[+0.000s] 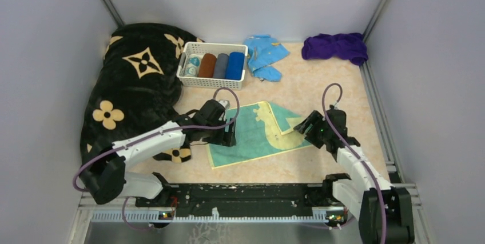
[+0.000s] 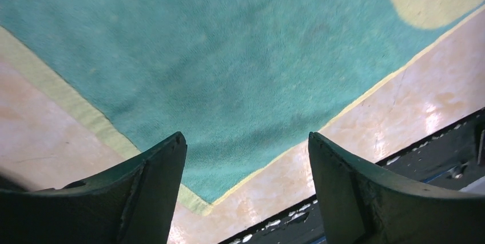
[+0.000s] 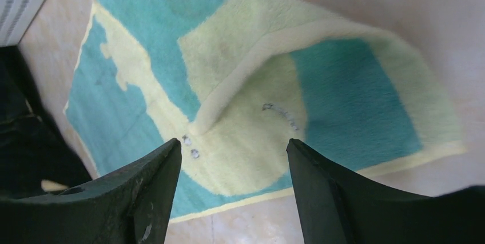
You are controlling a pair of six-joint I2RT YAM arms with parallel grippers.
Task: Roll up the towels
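Observation:
A teal towel with a yellow border and pale yellow print lies mostly flat on the table, one corner of it folded over on the right. Above its left end, my left gripper is open; its spread fingers frame bare towel and table in the left wrist view. My right gripper is over the right end of the towel. A gap shows between its fingers, with nothing held there. In the right wrist view the folded flap appears raised and loose.
Behind stands a white basket holding several rolled towels. A light blue cloth and a purple towel lie crumpled at the back. A black patterned blanket fills the left side. Bare table shows at the front right.

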